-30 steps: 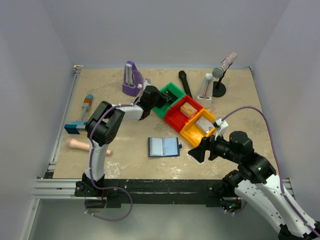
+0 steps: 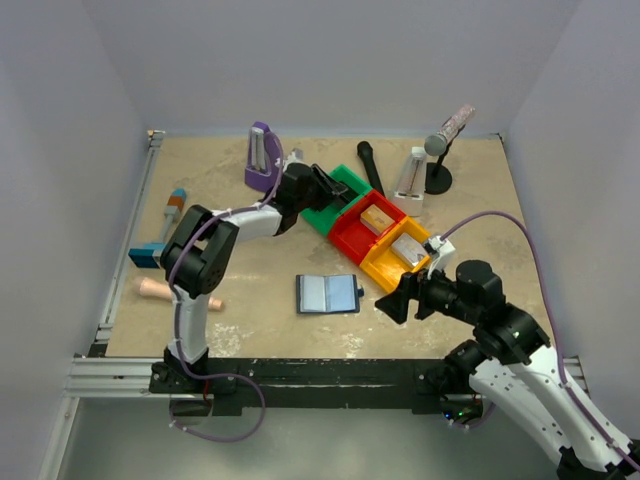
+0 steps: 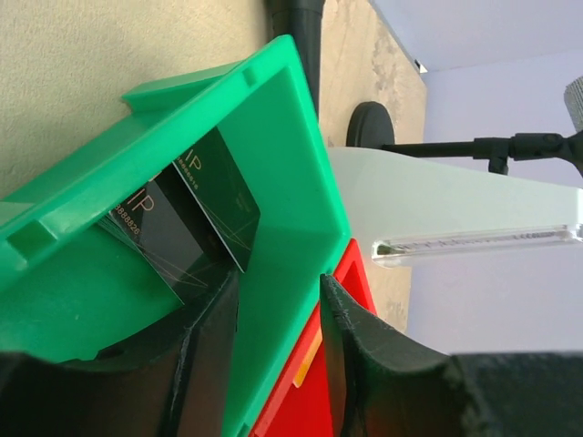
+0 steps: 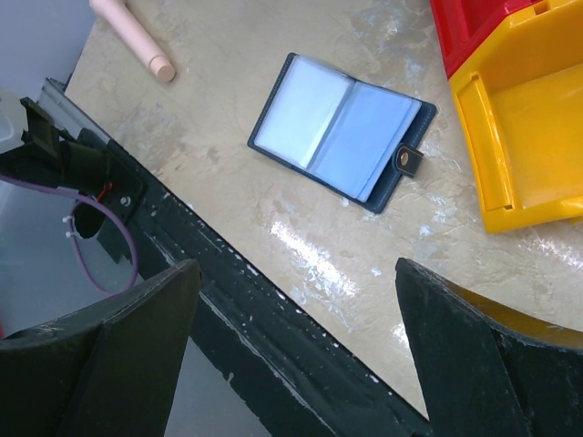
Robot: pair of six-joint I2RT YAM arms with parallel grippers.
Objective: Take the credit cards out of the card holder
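Black cards printed in light lettering lie in the green bin, seen in the left wrist view. My left gripper hangs over that bin, its fingers apart with nothing visible between them. An open card holder with clear and pale blue sleeves lies flat on the table below the bins. My right gripper is open and empty above the table's front edge, to the right of the card holder.
Red and yellow bins adjoin the green one. A purple stand, a black stand and a white object stand at the back. Brushes and a pink cylinder lie left. Bare table surrounds the card holder.
My left gripper and arm have shifted slightly up and left over the green bin. The right arm and the card holder are unchanged.
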